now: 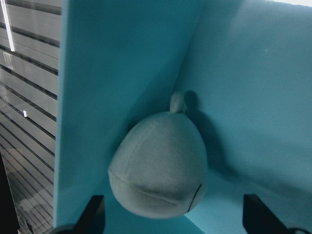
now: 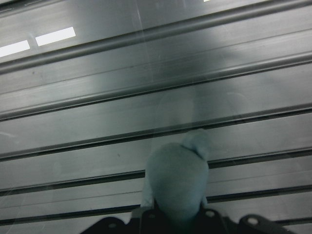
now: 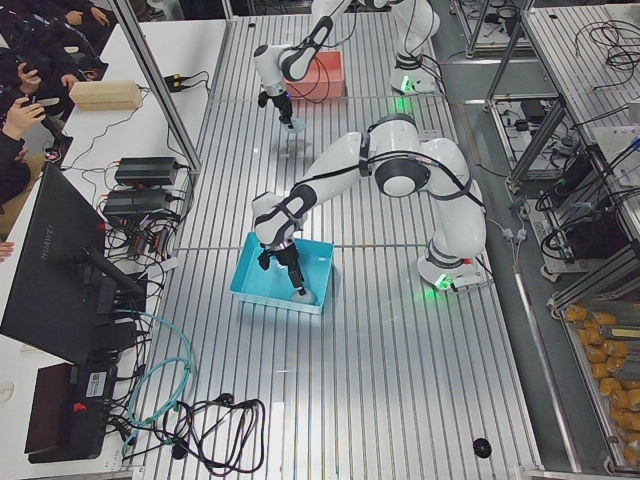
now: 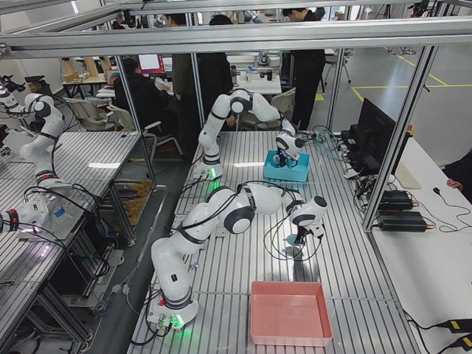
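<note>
A grey-blue plush toy (image 1: 157, 165) lies in the corner of the blue bin (image 3: 250, 288). My left gripper is open over it, a finger to either side. My right gripper is shut on a second soft, light blue plush toy (image 2: 176, 170), held above the bare slatted table in the middle of the camera right view.
An empty pink bin (image 4: 290, 310) stands at the right arm's end of the table (image 4: 369, 324). Monitor (image 3: 55, 265), power boxes and loose cables line the side. The slatted table is clear between the bins.
</note>
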